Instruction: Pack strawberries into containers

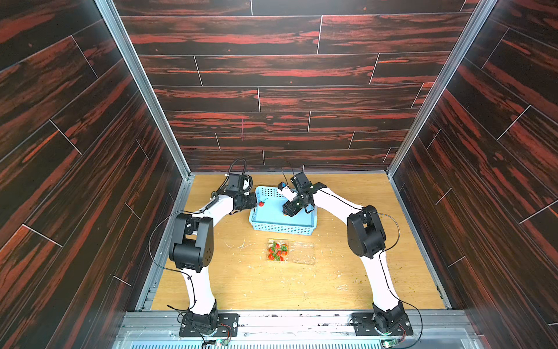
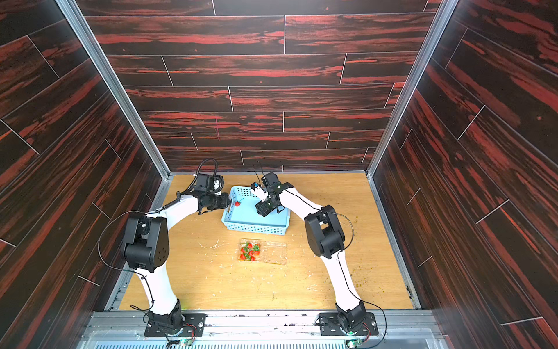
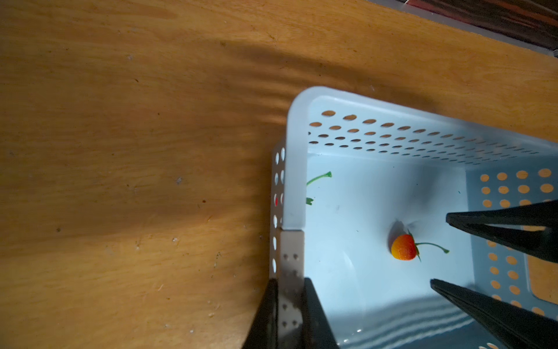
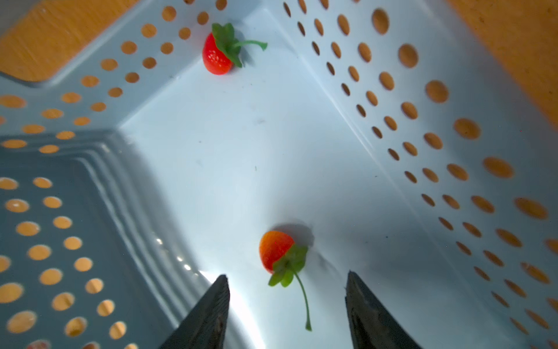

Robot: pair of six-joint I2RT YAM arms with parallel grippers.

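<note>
Inside the blue basket (image 1: 283, 227) lie two strawberries. The red strawberry (image 4: 217, 53) rests in a corner at the basket's left end; the orange-red strawberry (image 4: 275, 249) is farther in, its stem trailing between the right gripper's fingertips. My right gripper is open above that fruit, holding nothing; its fingers (image 3: 491, 219) also show in the left wrist view. My left gripper has its fingers closed against both sides of the basket's left rim (image 3: 295, 174). A clear container (image 1: 278, 239) in front of the basket has several strawberries in one half.
The container's other half, a clear empty lid (image 1: 302, 253), lies open to the right. Perforated walls (image 4: 407, 104) surround the right gripper in the basket. Bare wooden table (image 1: 290, 288) extends in front and to both sides.
</note>
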